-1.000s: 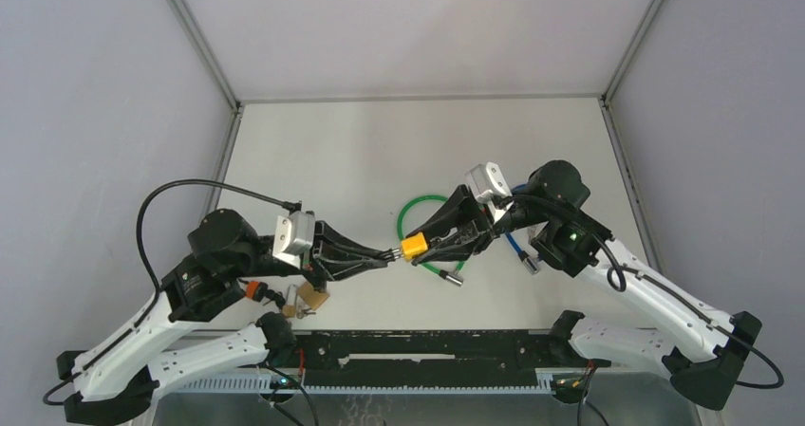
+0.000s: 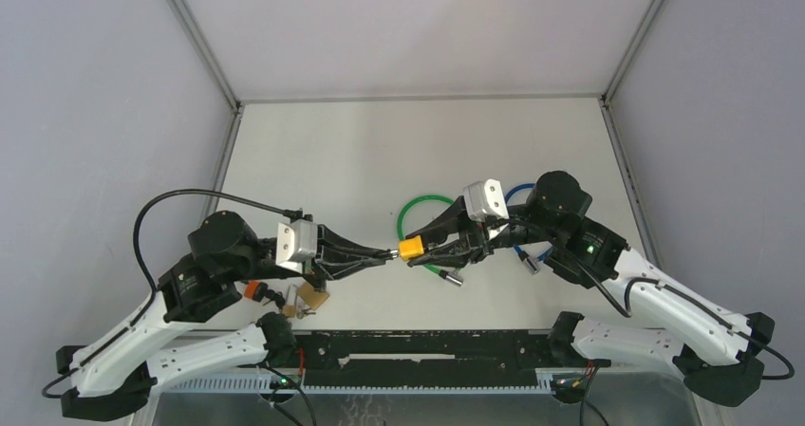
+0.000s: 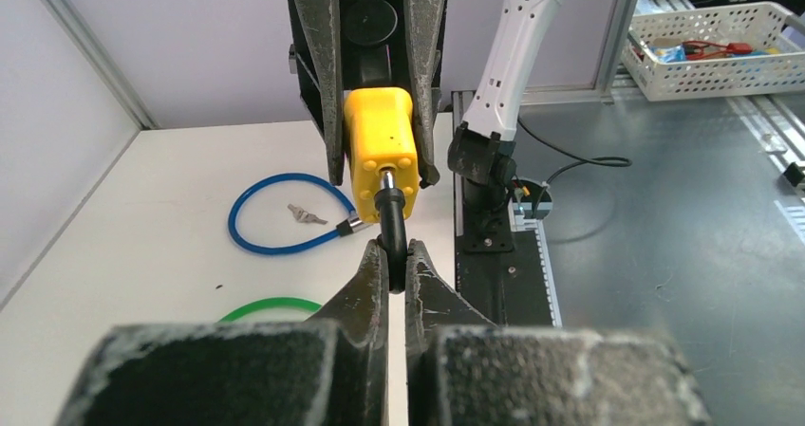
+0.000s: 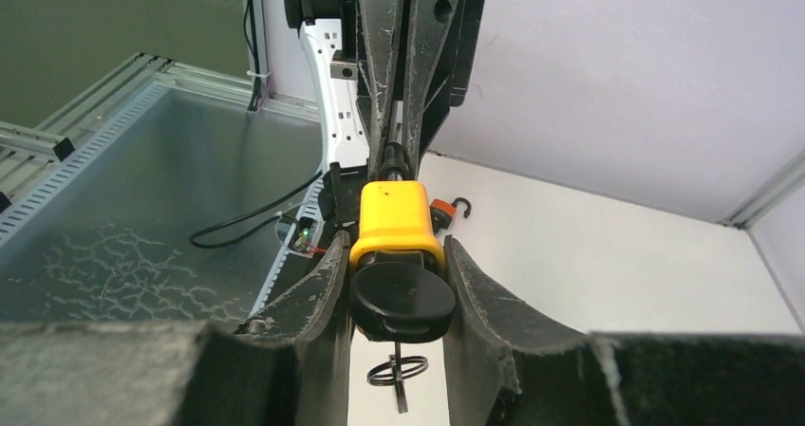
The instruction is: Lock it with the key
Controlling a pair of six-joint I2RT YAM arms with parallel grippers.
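A yellow padlock [image 3: 381, 141] is held up between the arms, over the white table; the top view shows it small at the middle. Its black-sleeved shackle [image 3: 391, 222] is pinched by my left gripper, and a short bright metal length shows where it meets the body. My right gripper has a finger on each side of the body, close in, with slim gaps visible in the left wrist view. Facing the right camera is the lock's black end [image 4: 402, 303]. Beneath it appears a metal ring [image 4: 398, 371] with a thin key-like piece; its attachment is hidden.
On the table lie a green cable lock [image 2: 402, 219], a blue cable lock [image 3: 234, 215] and a small key [image 3: 306, 214]. Several other locks, including an orange one [image 2: 251, 289], are at the front left. The table's back half is clear.
The yellow body has shifted slightly left toward my left gripper, so less metal shows between them. My right arm's wrist has swung toward the front and turned a little; the left arm barely moved.
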